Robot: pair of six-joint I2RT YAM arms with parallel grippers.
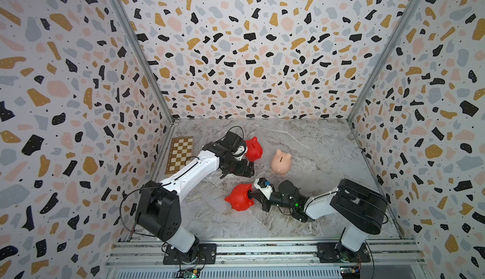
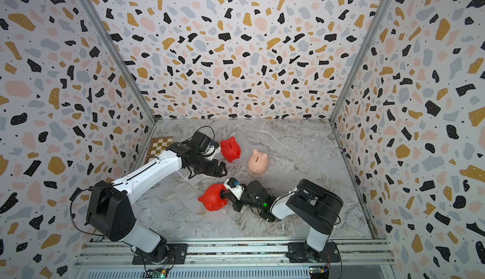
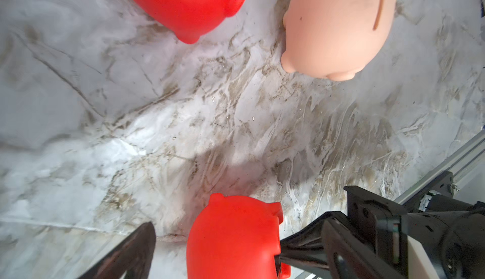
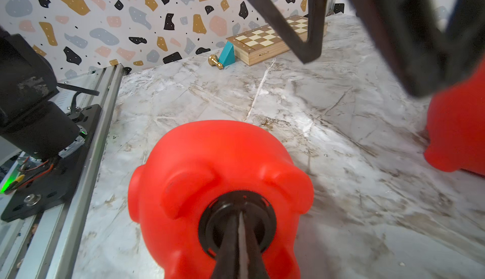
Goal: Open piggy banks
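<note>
A red piggy bank lies on its side at the front, black plug ring facing my right gripper, whose shut fingertips are at or in that ring. My left gripper stands open above and behind this bank, nothing between its fingers. A second red piggy bank stands at the back. A peach piggy bank stands to its right, coin slot up.
A chessboard box, a teal block and a brass piece lie at the left edge. The table's back right is clear.
</note>
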